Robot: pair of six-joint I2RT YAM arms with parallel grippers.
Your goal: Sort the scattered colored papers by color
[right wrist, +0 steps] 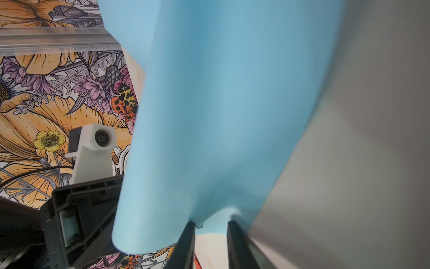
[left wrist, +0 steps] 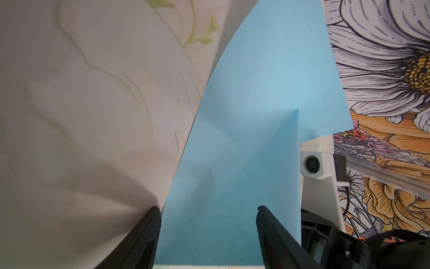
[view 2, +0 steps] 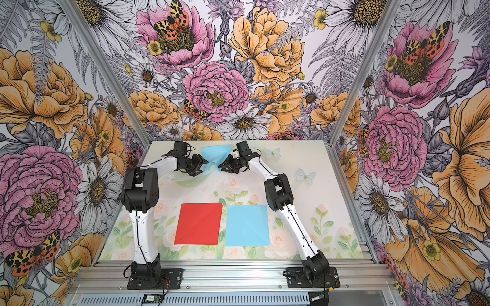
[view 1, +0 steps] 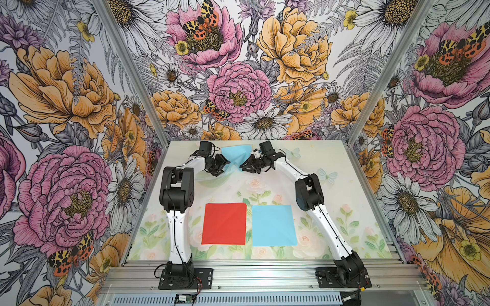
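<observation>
A light blue paper [view 1: 235, 153] at the back of the table is bent up between my two grippers, also seen curled in the right wrist view [right wrist: 215, 98]. My left gripper is open over this paper, fingers apart. My right gripper is at the paper's near edge, fingertips part open and close together; whether they pinch it is unclear. At the front middle lie a flat red paper [view 1: 224, 224] and, beside it on the right, a flat light blue paper [view 1: 273, 225].
The patterned table [view 2: 326, 214] is clear at both sides and between the back paper and the front pair. Floral walls and metal frame posts bound the table at the back and sides.
</observation>
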